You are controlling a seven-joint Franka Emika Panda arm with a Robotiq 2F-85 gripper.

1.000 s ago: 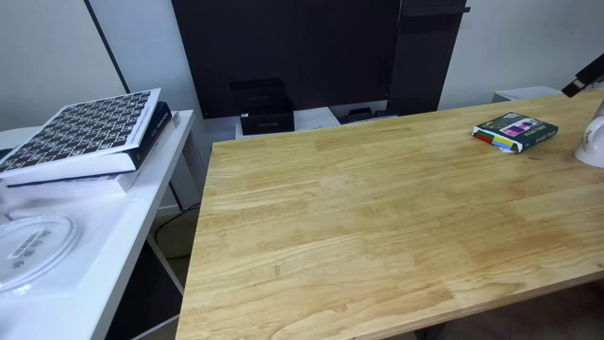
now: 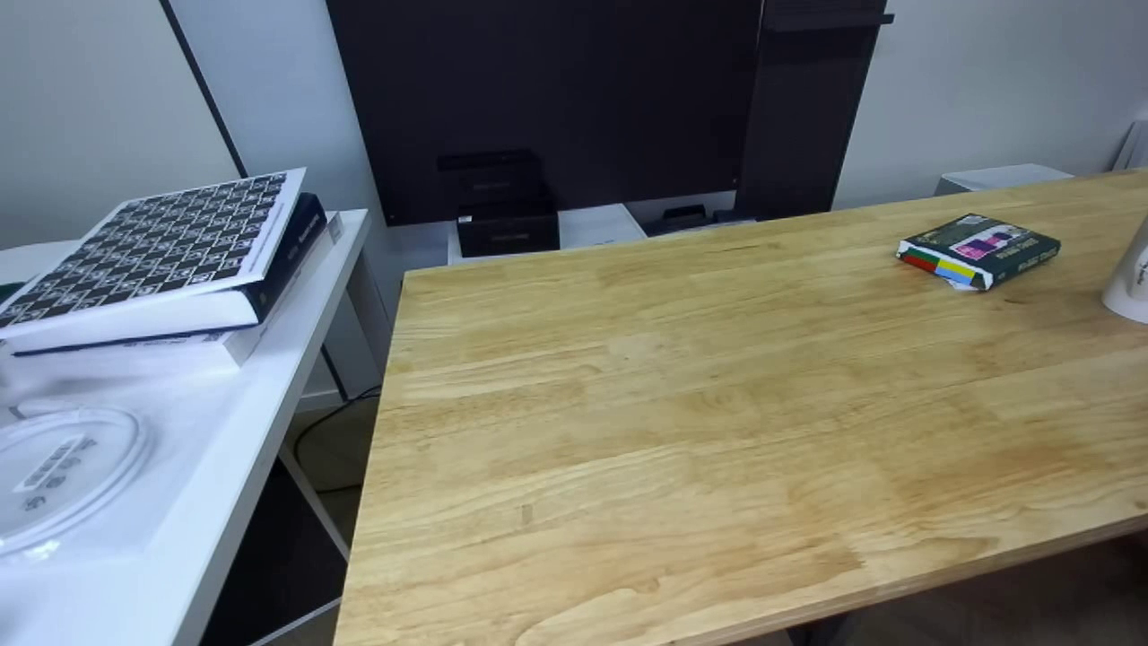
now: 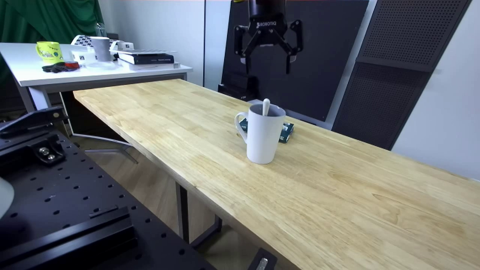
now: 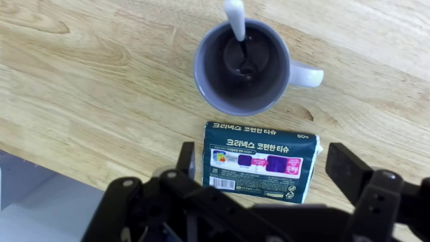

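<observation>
A tall white mug [image 3: 264, 139] stands upright on the wooden table, its handle [image 4: 306, 74] to the right in the wrist view. Inside it leans a spoon whose white handle [image 4: 235, 18] sticks out above the rim. Close by lies a dark green tissue pack [image 4: 258, 163], flat on the wood and apart from the mug. High above the table, over the pack's area, hangs my gripper [image 3: 268, 71], open and with nothing between its fingers. From the wrist, the pack appears between the fingertips, well below them. In exterior view 1 only the mug's edge [image 2: 1132, 282] shows.
The wooden table [image 2: 646, 452] is bare over most of its surface. Beyond its left end, a white table [image 3: 33, 72] carries books [image 3: 146, 58], a yellow-green mug [image 3: 49, 51] and a grey cup [image 3: 101, 48]. A dark panel [image 3: 324, 58] stands behind.
A finger that showed near the mug at the right edge is out of exterior view 1 now. The mug has shifted slightly right there, and its side looks different. The pack has stayed put.
</observation>
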